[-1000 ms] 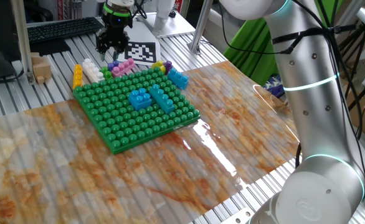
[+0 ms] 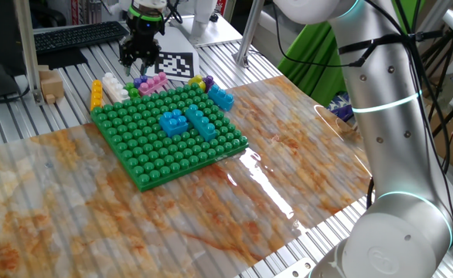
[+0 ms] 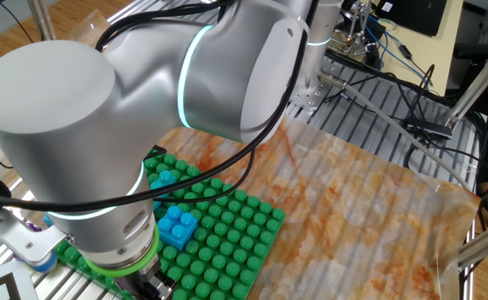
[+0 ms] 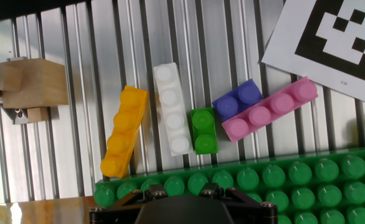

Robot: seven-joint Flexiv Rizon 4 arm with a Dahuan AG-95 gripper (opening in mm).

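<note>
A green studded baseplate lies on the table with two blue bricks on it: a short block and a longer one. Along its back edge, in the wrist view, lie an orange brick, a white brick, a small green brick, a purple brick and a pink brick. My gripper hangs above the slats behind the plate, its fingers apart and nothing seen between them. At the wrist view's bottom edge its fingers show only partly.
Wooden blocks sit left of the bricks. A printed marker sheet lies at the back right. More bricks, one of them blue, stand by the plate's right corner. The marbled sheet in front is clear.
</note>
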